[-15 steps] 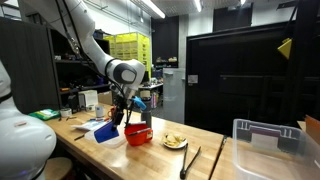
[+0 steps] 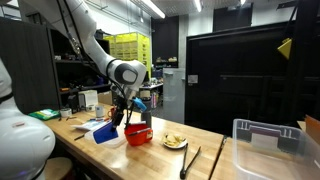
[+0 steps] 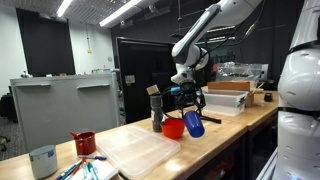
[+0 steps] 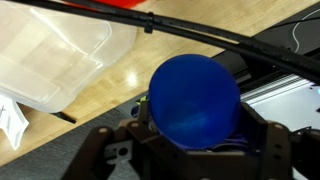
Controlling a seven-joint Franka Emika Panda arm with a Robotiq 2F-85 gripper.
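A blue cup (image 4: pixel 195 100) fills the space between the fingers in the wrist view, my gripper shut on it. From the side, in exterior view 1, the blue cup (image 2: pixel 105 132) hangs tilted below the gripper (image 2: pixel 116 115), near the table's edge. Exterior view 2 has the cup (image 3: pixel 194 124) in front of a red container (image 3: pixel 173 128), apart from the tabletop as far as I can tell. In exterior view 1 the red container (image 2: pixel 138 134) stands on the table just right of the cup. What the cup holds cannot be made out.
A plate of yellowish food (image 2: pixel 173 141) lies right of the red container, a dark long-handled tool (image 2: pixel 189 163) nearby. Clear bins (image 2: pixel 270 148) stand farther right. A translucent tray (image 3: pixel 140 150), a red mug (image 3: pixel 85 144) and several pens occupy the table's other end.
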